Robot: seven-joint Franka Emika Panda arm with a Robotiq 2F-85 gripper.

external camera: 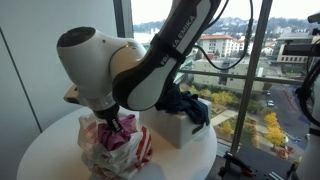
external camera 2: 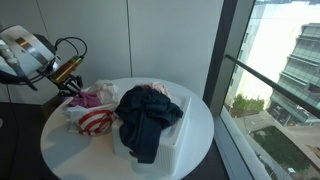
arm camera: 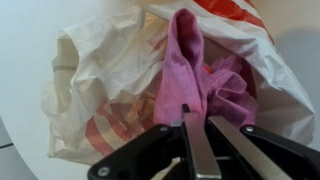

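A pink-purple cloth (arm camera: 182, 75) lies bunched in the mouth of a white plastic bag with red stripes (arm camera: 95, 50). In the wrist view my gripper is shut, its fingers meeting at the cloth's lower part, with cloth pinched there. The first exterior view has the gripper (external camera: 113, 122) pointing down into the bag (external camera: 130, 158), partly hidden by the arm. From the other side, the bag (external camera 2: 97, 121) stands on the round white table (external camera 2: 70, 150), with the cloth (external camera 2: 92, 99) inside its opening.
Beside the bag stands a white bin (external camera 2: 165, 160) with dark clothing (external camera 2: 148, 118) draped over its edge and a pale pink cloth (external camera 2: 155, 88) behind. Bare table surface lies in front. A window is on the right.
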